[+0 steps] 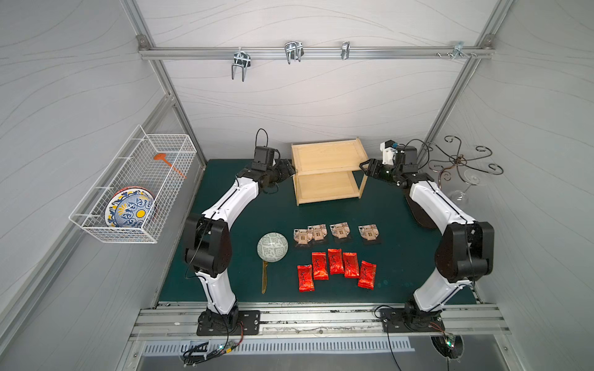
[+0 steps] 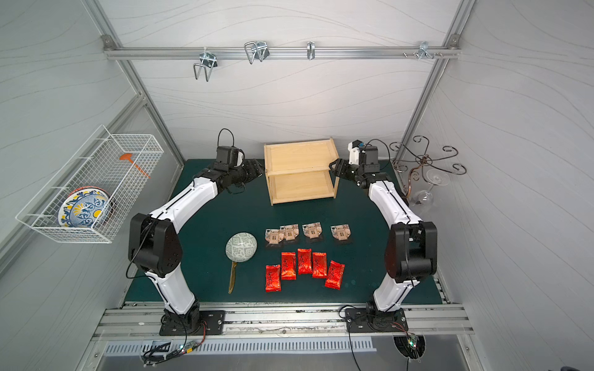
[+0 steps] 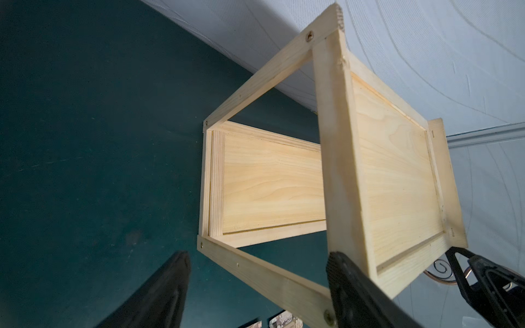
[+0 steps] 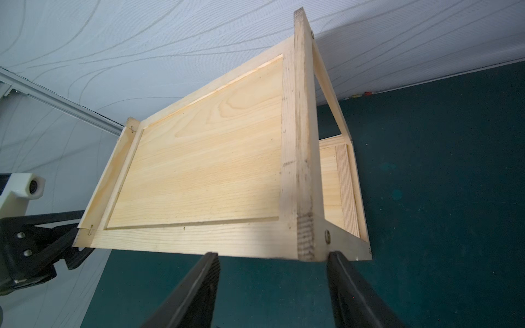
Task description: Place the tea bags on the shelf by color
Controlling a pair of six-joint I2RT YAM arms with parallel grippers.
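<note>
The two-tier wooden shelf (image 1: 329,157) stands at the back of the table. My left gripper is at its left side, fingers apart; in the left wrist view one finger (image 3: 355,289) overlaps the upper tier's edge, and I cannot tell whether it touches. On the other side, my right gripper is open beside the upper tier's front corner, its fingers spread below that corner in the right wrist view. Nothing is clamped in either. Several red tea bags (image 1: 335,261) lie towards the front, with several brown, house-printed tea bags (image 1: 340,230) in a row behind them. Both tiers look empty.
A round patterned pan-like item (image 1: 272,247) with a gold handle lies left of the tea bags. A white wire basket (image 1: 111,233) with plates hangs at far left. Behind the right arm is a curled metal stand (image 1: 458,160) with a glass. Table between shelf and tea bags is clear.
</note>
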